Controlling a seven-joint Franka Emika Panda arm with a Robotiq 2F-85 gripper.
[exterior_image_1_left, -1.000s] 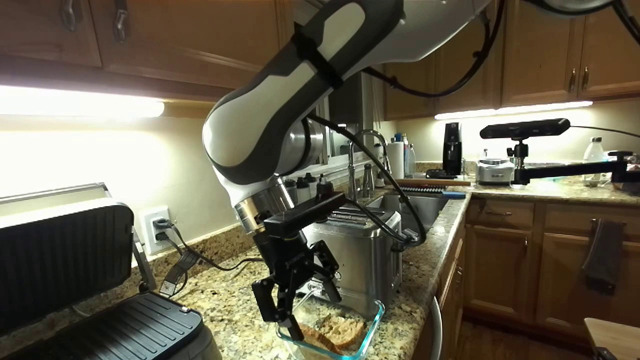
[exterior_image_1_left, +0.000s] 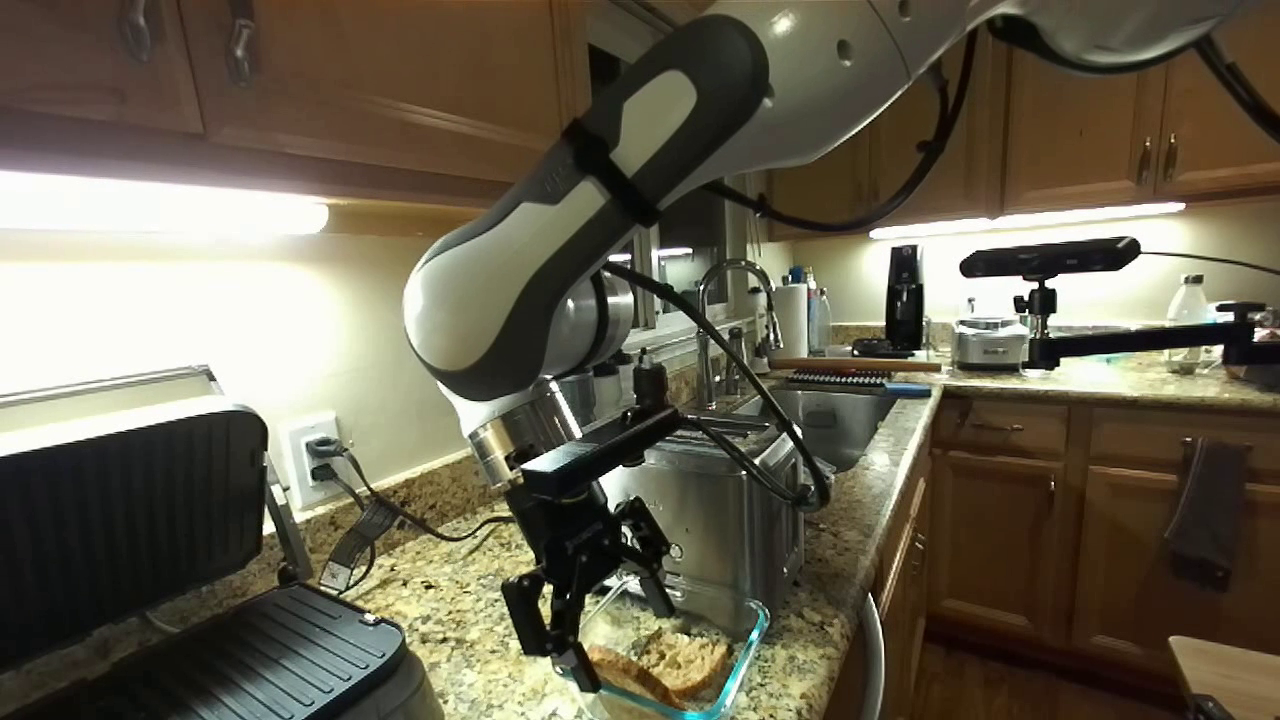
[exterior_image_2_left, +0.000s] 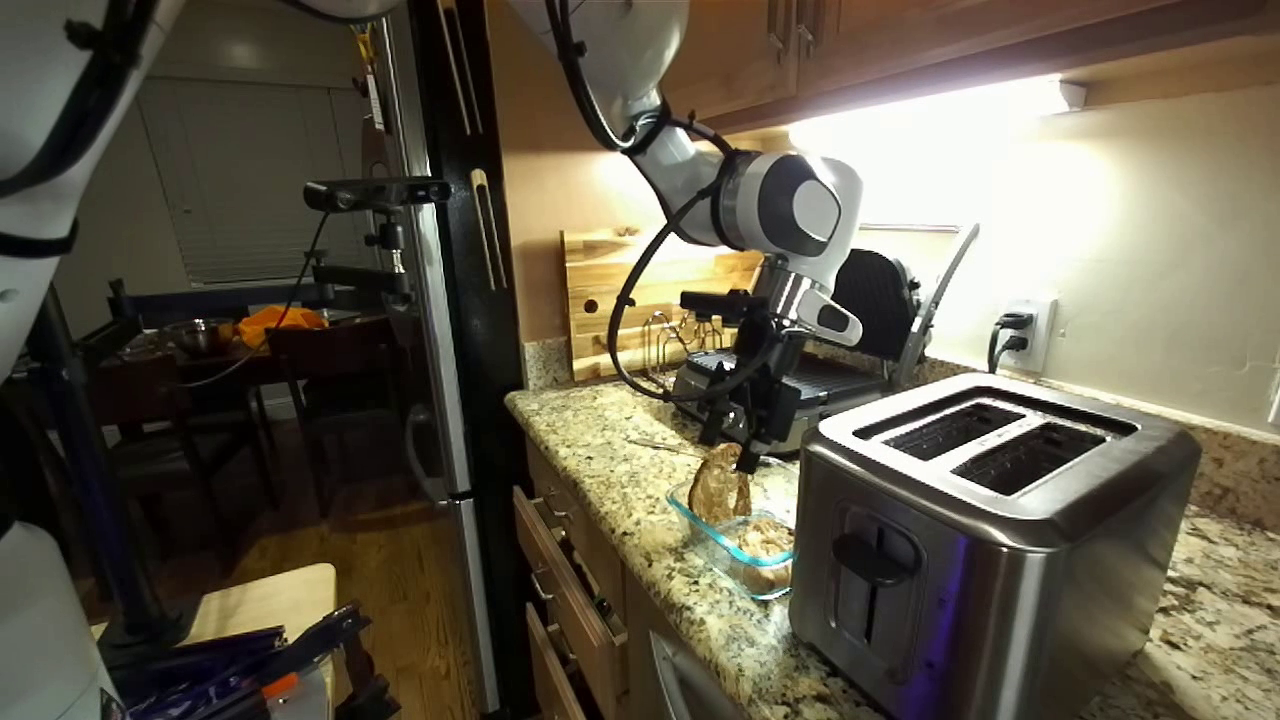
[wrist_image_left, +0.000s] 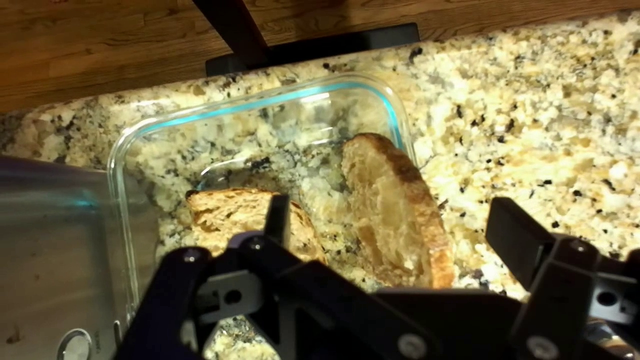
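My gripper (exterior_image_1_left: 621, 642) is open above the glass container, pointing down at a slant, with nothing held. In the wrist view its fingers (wrist_image_left: 517, 243) stand wide apart, one over the left bread piece and one beyond the container's right side. The clear container with a turquoise rim (wrist_image_left: 252, 103) rests on the granite counter. Inside, one bread slice (wrist_image_left: 393, 210) leans up against the right wall, between the two fingers in that view. A second bread piece (wrist_image_left: 240, 216) lies at the left, partly hidden by a finger.
A steel toaster (exterior_image_2_left: 960, 552) with empty-looking slots stands right beside the container. An open grill press (exterior_image_1_left: 276, 648) sits on the other side. The counter's front edge (wrist_image_left: 504, 39) is close to the container. Bare granite (wrist_image_left: 540, 132) lies past the leaning slice.
My gripper has shifted slightly left in exterior view 1 and a little lower, still open. The bread and container look the same.
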